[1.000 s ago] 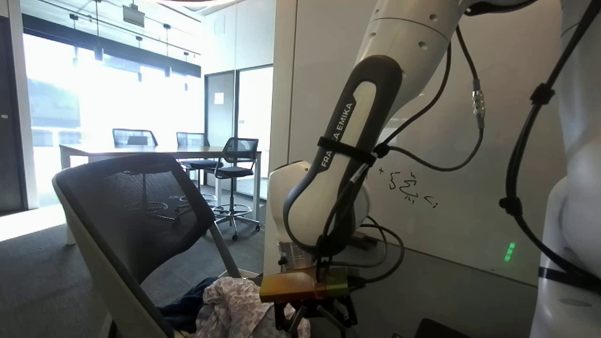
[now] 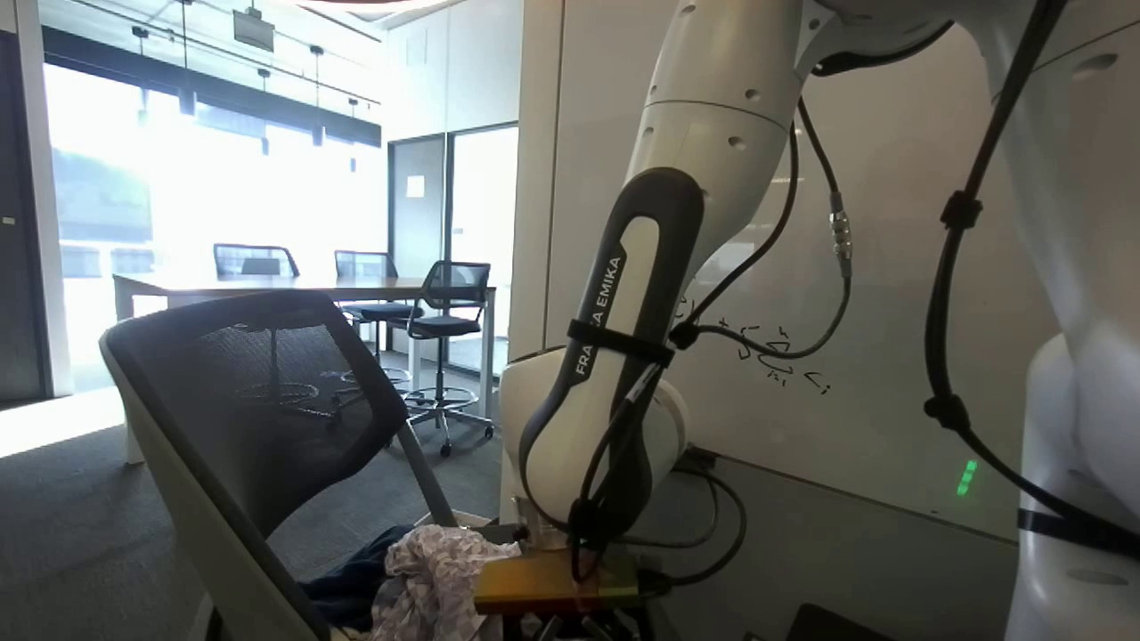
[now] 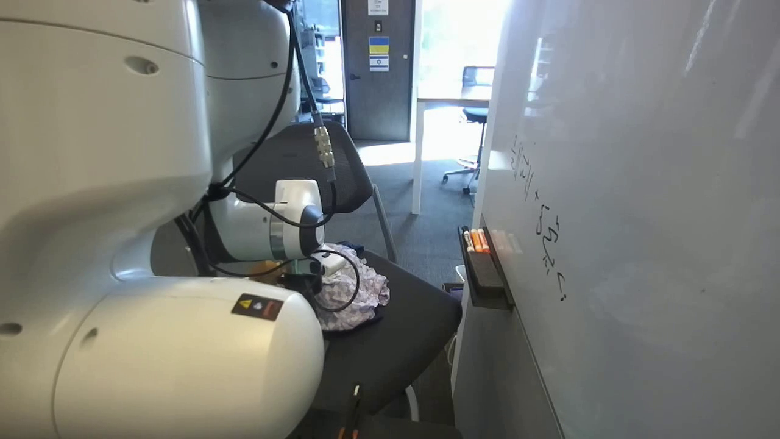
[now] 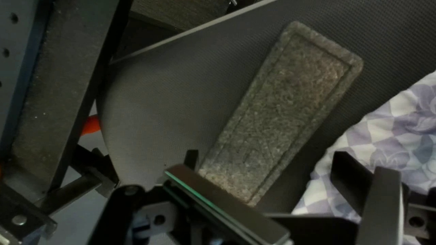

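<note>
In the wrist view my gripper stands open, with a wide gap between its black fingers. A grey, felt-like rectangular slab [image 4: 282, 106] with a raised rim lies aslant on the dark chair seat [image 4: 159, 106], its near end by the left finger. Across that finger runs a flat brown bar [image 4: 229, 204] with a green edge; I cannot tell whether it belongs to the gripper. A purple-and-white checked cloth [image 4: 384, 139] lies to the right, partly behind the right finger. In exterior view 1 the gripper is mostly cut off below the orange mount.
The chair's mesh back [image 2: 251, 406] rises left of the arm. Dark cloth [image 2: 358, 577] lies beside the checked one. The whiteboard [image 3: 643, 219] and its tray [image 3: 486, 271] with several markers flank the seat. A metal frame [image 4: 61, 94] stands left in the wrist view.
In exterior view 1 the arm has moved down and slightly left. The orange mount is lower, and most of the gripper has dropped below the frame. The chair and cloth look unmoved.
</note>
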